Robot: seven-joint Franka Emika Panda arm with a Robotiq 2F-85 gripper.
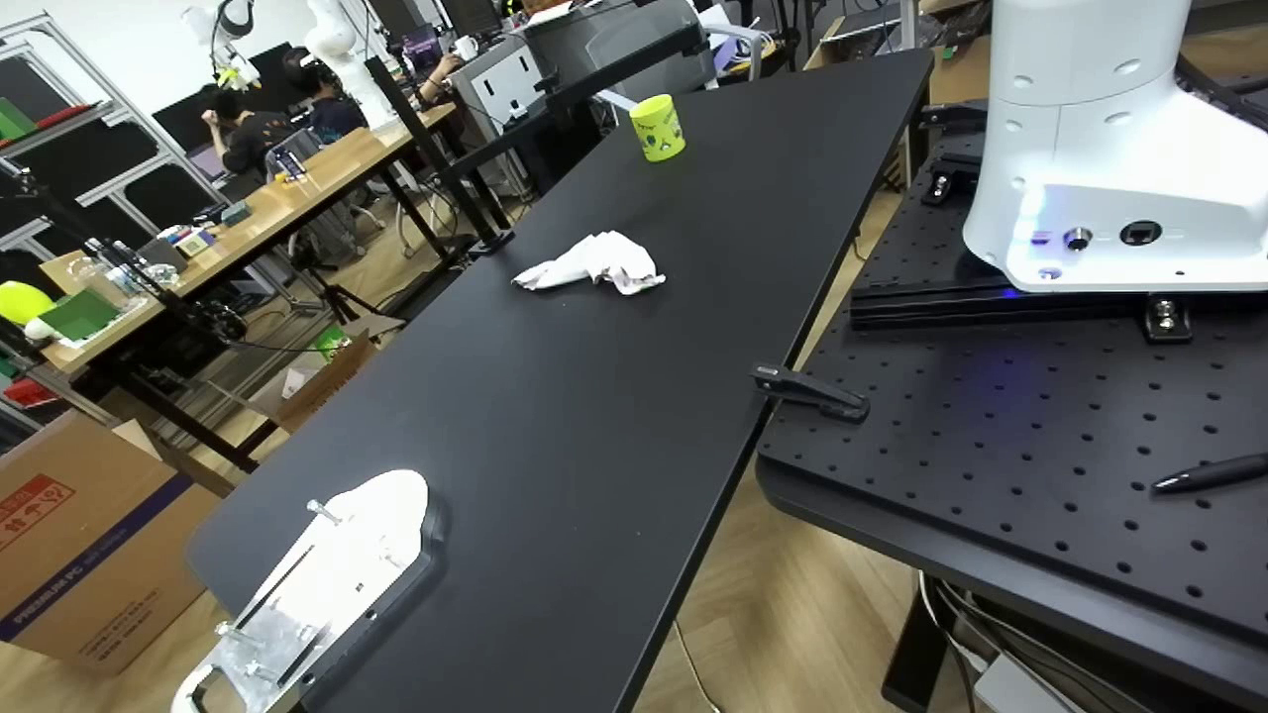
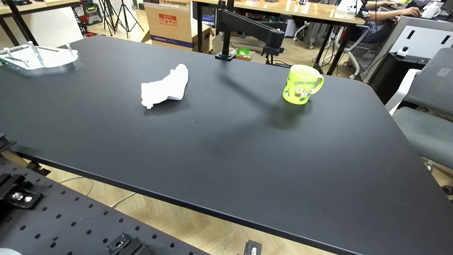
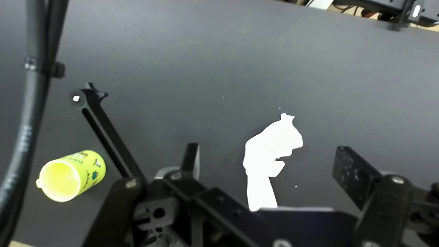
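A crumpled white cloth [image 1: 600, 260] lies on the black table; exterior view 2 shows the same cloth [image 2: 167, 86] left of centre. Upright near the table's far edge stands a yellow-green mug [image 2: 300, 85] with printed figures and a handle. In the wrist view my gripper is open, its fingers wide apart with nothing held. Beneath it, the white cloth [image 3: 269, 160] shows in the gap, resting on the tabletop, its lower end partly hidden by the gripper body. The mug [image 3: 74, 175] appears to the left there. Neither exterior view shows the gripper.
A white fixture with upright pins [image 1: 345, 559] sits at one table end. A black monitor-arm post [image 2: 225, 53] is clamped at the far edge. The robot's white base [image 1: 1106, 178] stands on a perforated plate across a gap. Much of the tabletop [image 2: 263, 170] is bare.
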